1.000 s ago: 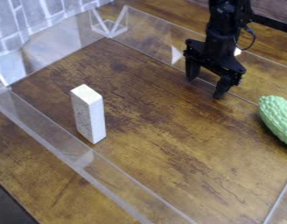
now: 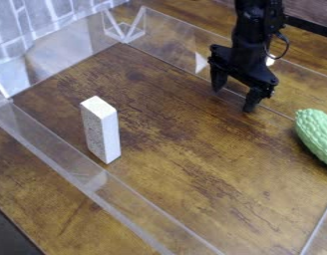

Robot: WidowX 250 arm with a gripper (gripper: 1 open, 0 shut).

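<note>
My black gripper [image 2: 242, 84] is at the upper right of the camera view, low over the wooden table and near its clear back border; whether its fingers are open or shut is hard to tell in the dark shape. A white upright block [image 2: 100, 129] stands at the left of the table, apart from the gripper. A green bumpy object [image 2: 315, 135], like a bitter melon, lies at the right edge, partly out of view, below and right of the gripper.
Clear plastic strips [image 2: 76, 185] border the wooden work area [image 2: 179, 169]. The middle and front of the table are free. A light checked cloth [image 2: 33, 35] is at the back left, beyond the border.
</note>
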